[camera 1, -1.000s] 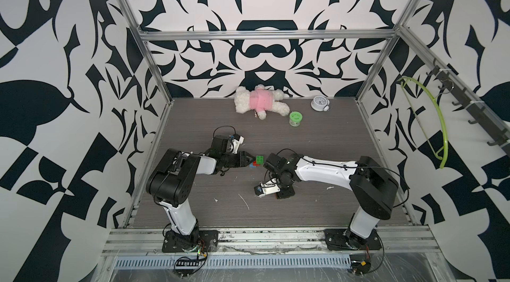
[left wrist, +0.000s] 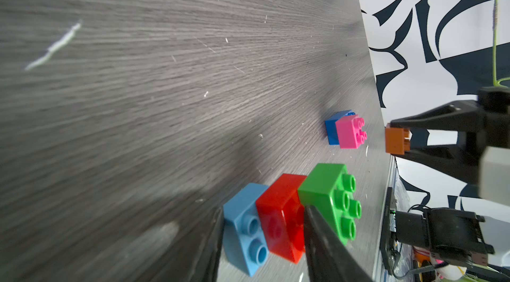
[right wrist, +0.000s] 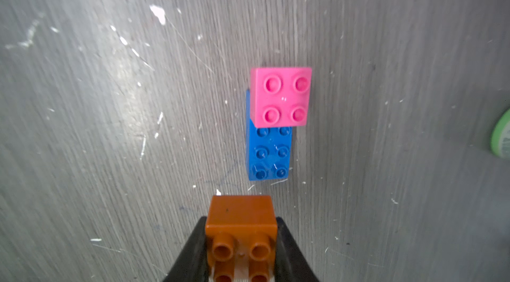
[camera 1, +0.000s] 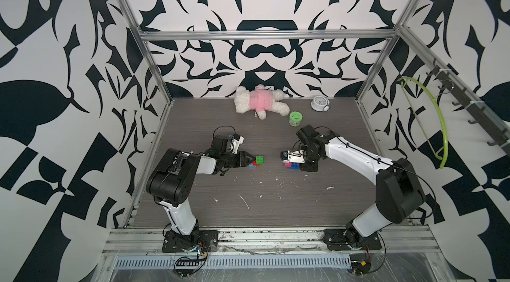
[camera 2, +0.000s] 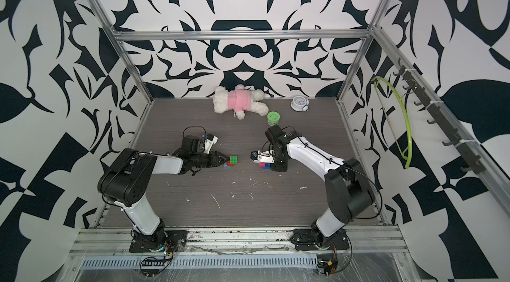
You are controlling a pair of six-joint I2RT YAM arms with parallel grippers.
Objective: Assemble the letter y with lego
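A stack of light blue brick (left wrist: 244,218), red brick (left wrist: 281,213) and green brick (left wrist: 324,191) stands on the table by the left arm, each brick stepped from its neighbour. My left gripper has a finger on either side of the light blue and red bricks; whether they are pressed tight is unclear. An orange brick (right wrist: 241,215) is clamped between the fingers of my right gripper, studs towards the camera. Ahead of it in the right wrist view, a pink brick (right wrist: 281,96) sits on one end of a longer blue brick (right wrist: 270,154).
At the back lie a plush toy (camera 1: 260,100), a green-lidded jar (camera 1: 295,118) and a white round device (camera 1: 319,103). The front of the dark table (camera 1: 276,207) is free apart from small scratches and flecks.
My right arm has swung away from the front middle, to the back and right, and is now over the pink and blue bricks. The left arm shows no visible movement.
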